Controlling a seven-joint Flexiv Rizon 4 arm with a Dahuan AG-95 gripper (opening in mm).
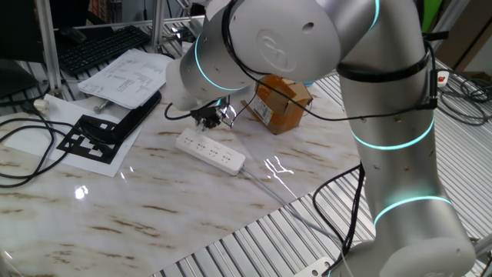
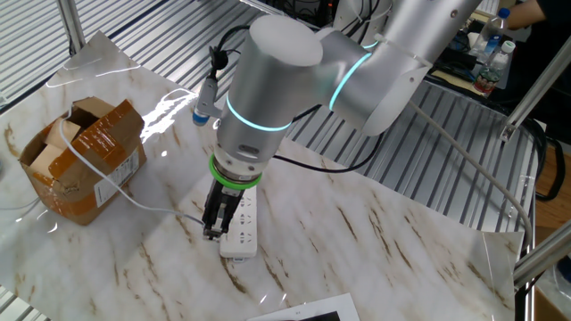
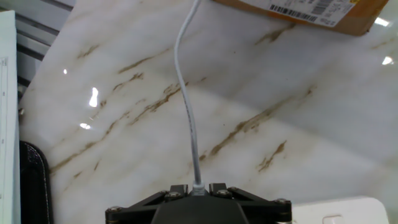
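A thin white cable (image 3: 191, 118) runs straight down to my gripper, which is shut on the cable's plug end; the plug itself is mostly hidden by the fingers. In the second exterior view my gripper (image 2: 212, 234) points down, close beside the white power strip (image 2: 239, 234), at its end away from the arm base. That strip (image 1: 211, 153) lies flat on the marble-patterned table, its rows of sockets facing up. Only a corner of the strip (image 3: 342, 211) shows at lower right in the wrist view. Whether plug and strip touch, I cannot tell.
An open cardboard box (image 2: 85, 160) stands nearby, with the white cable draped over it. Papers (image 1: 127, 77), a black object (image 1: 127, 123) and a printed marker sheet (image 1: 92, 142) occupy the far left. Bare table (image 1: 115, 223) lies in front of the strip.
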